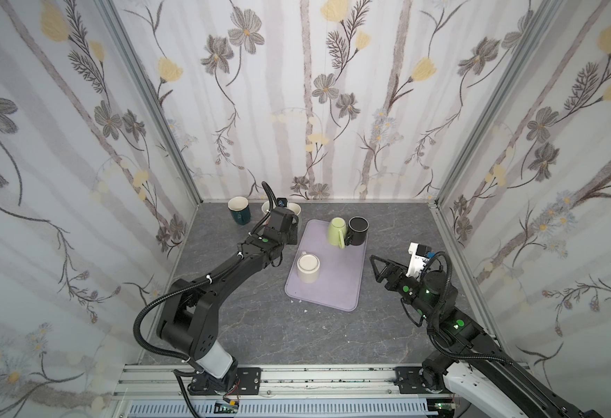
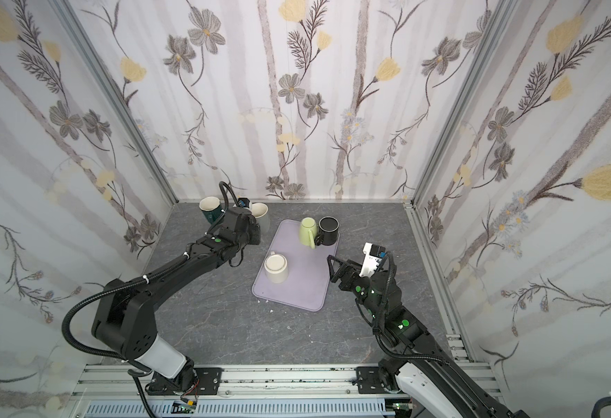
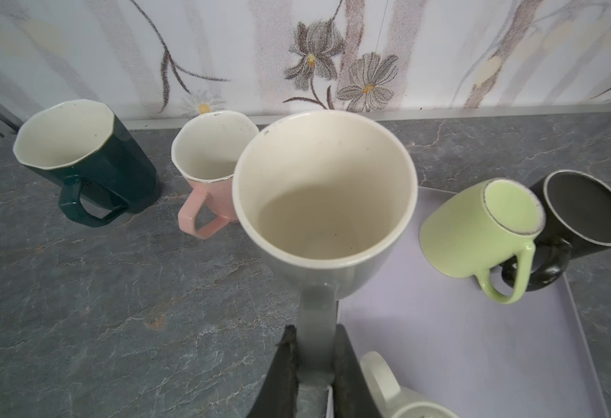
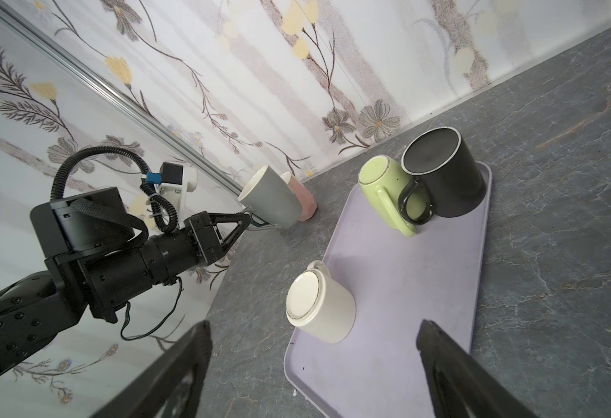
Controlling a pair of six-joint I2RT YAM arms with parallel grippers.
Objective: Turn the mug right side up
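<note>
A grey mug (image 3: pixel 322 209) is held mouth up by its handle in my left gripper, beside the pink mug (image 3: pixel 204 202) and over the stone surface behind the tray's left edge. A cream mug (image 4: pixel 319 306) stands upside down on the lilac tray (image 4: pixel 403 299). A green mug (image 3: pixel 479 230), bottom facing up, leans by an upright black mug (image 4: pixel 444 181). My right gripper is part open with nothing between its fingers, right of the tray.
A dark teal mug (image 3: pixel 89 167) stands at the back left. The counter (image 1: pixel 403 223) is bare at the back right and along the front.
</note>
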